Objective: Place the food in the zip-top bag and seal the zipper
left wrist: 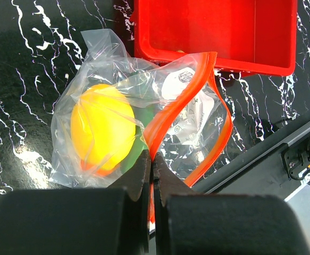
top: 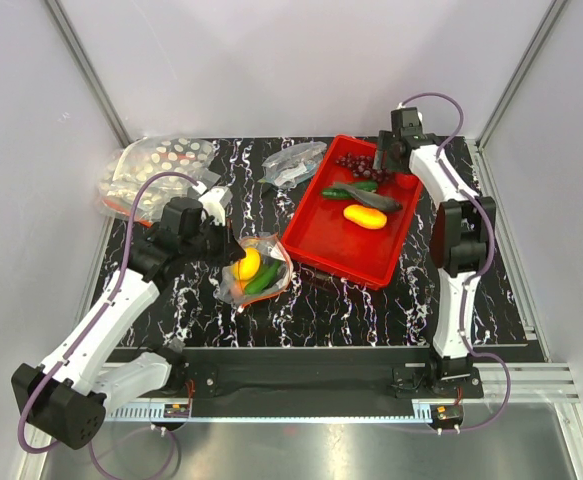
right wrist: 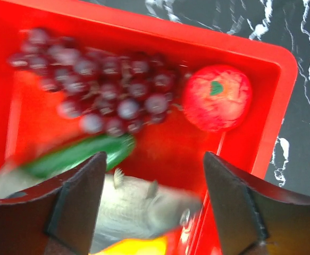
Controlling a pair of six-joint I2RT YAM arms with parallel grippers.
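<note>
The zip bag (left wrist: 64,133) with orange zipper holds a yellow food (top: 248,263) and a green one (top: 265,277). My left gripper is shut at the zipper edge; whether film lies between its fingers is hard to tell. My right gripper stands open above the red tray (top: 336,240). Beneath it are grapes (right wrist: 112,87), a red round fruit (right wrist: 216,95), a cucumber (right wrist: 117,149), a grey item (top: 376,198) and a yellow item (top: 364,215), blurred in the right wrist view.
More plastic bags lie at the back left (top: 156,165) and behind the gap beside the tray (top: 291,160). Bare marble counter surrounds the bag's front and the tray's right side.
</note>
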